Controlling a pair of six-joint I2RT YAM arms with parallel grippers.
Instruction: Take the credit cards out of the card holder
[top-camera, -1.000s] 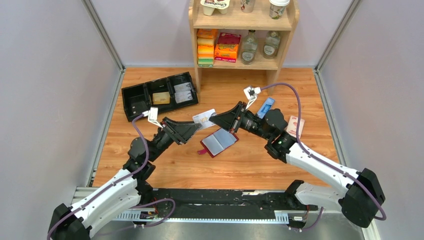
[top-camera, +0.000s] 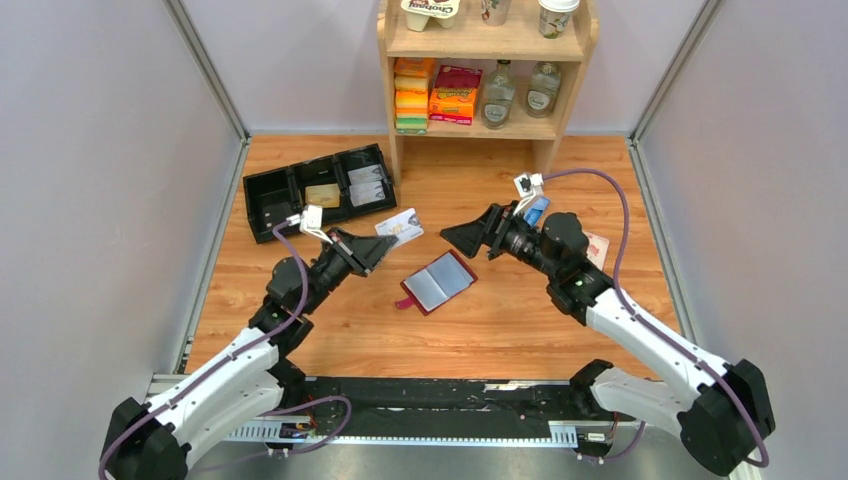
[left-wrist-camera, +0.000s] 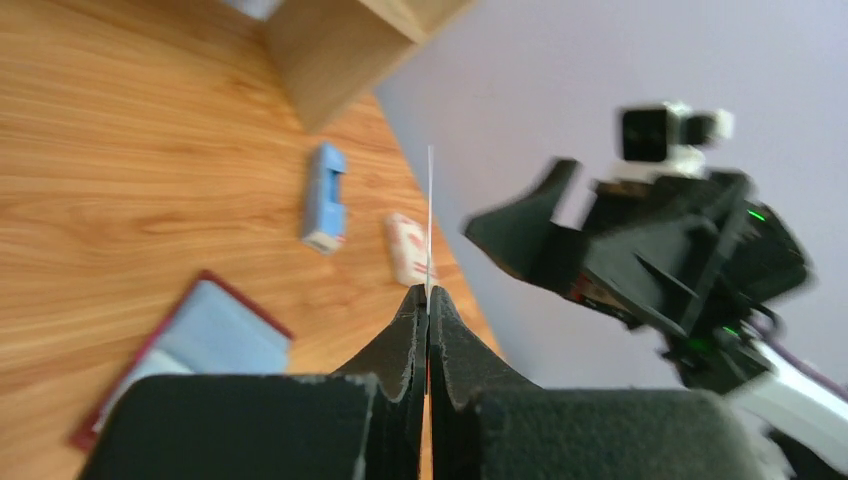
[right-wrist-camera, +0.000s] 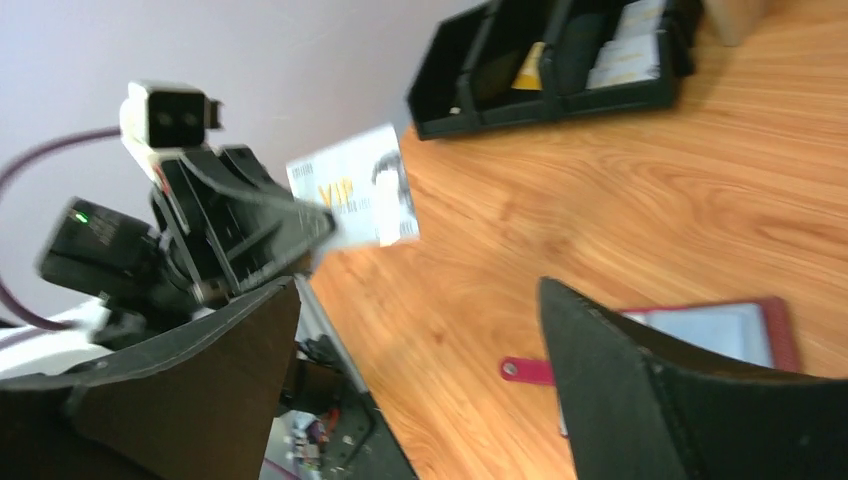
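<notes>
My left gripper (top-camera: 385, 245) is shut, holding a white card marked VIP by its edge above the table; in the left wrist view the card shows edge-on as a thin line. Below and right of it, the open card holder (top-camera: 438, 283) lies with red cover, clear sleeves and a pink strap. My right gripper (top-camera: 452, 237) hangs above and right of the holder, open, with nothing between its fingers in the right wrist view.
A black three-compartment tray (top-camera: 257, 200) with cards stands back left. A wooden shelf (top-camera: 485, 45) with bottles and boxes stands at the back. A blue item (left-wrist-camera: 323, 200) and a pale card pack (left-wrist-camera: 410, 250) lie on the right. The front table is clear.
My right gripper has drawn back to the right, away from the card and my left gripper. The left gripper has shifted slightly left with the card.
</notes>
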